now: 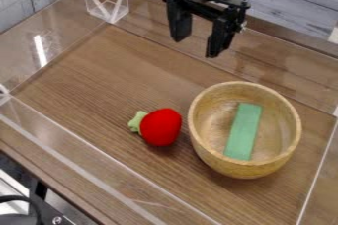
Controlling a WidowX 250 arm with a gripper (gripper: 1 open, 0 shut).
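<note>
A black gripper hangs over the back middle of the wooden table, with its two dark fingers apart and pointing down, nothing visible between them. Below it to the right, a beige bowl holds a light green rectangular block. A red object with a small green top, like a tomato or strawberry, lies just left of the bowl.
The wooden table is mostly clear across its left part. A clear plastic object stands at the back left. The table's left edge runs along the upper left, with cables at the lower left.
</note>
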